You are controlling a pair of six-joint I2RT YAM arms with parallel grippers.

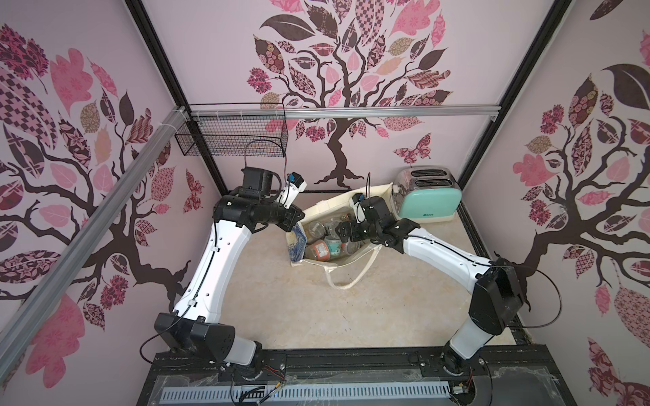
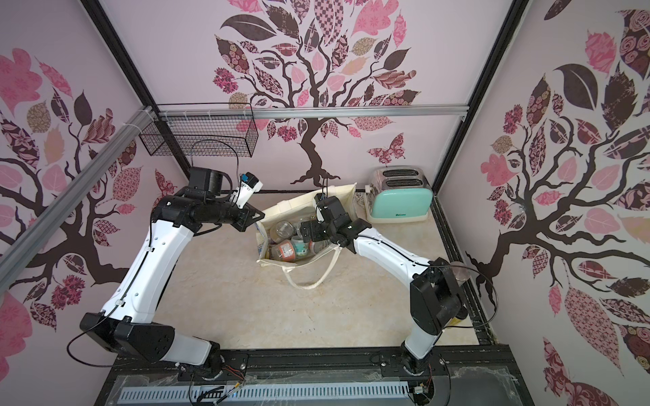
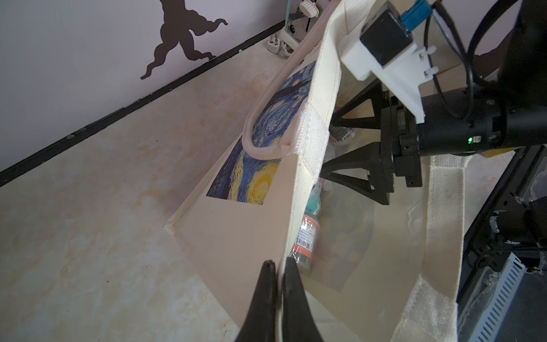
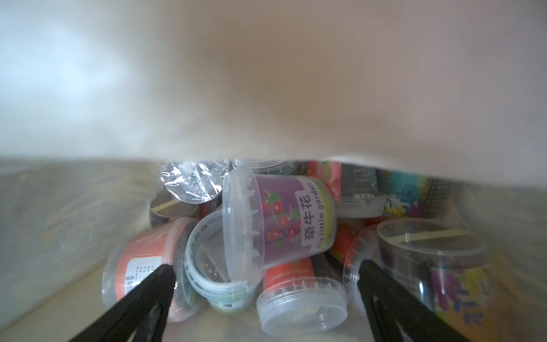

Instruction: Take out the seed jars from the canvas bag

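Note:
The canvas bag (image 1: 365, 196) stands open on the table, holding several clear seed jars with coloured labels; in the right wrist view a purple-labelled jar (image 4: 287, 216) lies on top, beside a red-labelled one (image 4: 139, 268). My left gripper is shut at the bag's left rim, the canvas edge running between or just behind its fingers. My right gripper is open inside the bag, above the jars, its fingers apart around the lower middle jars. A pale, blurred band of canvas fills the top of the right wrist view.
A mint toaster (image 1: 426, 203) stands at the back right, close to the bag. A wire basket (image 1: 230, 132) hangs at the upper back left. The table's front (image 1: 352, 324) is clear, as is the area left of the bag.

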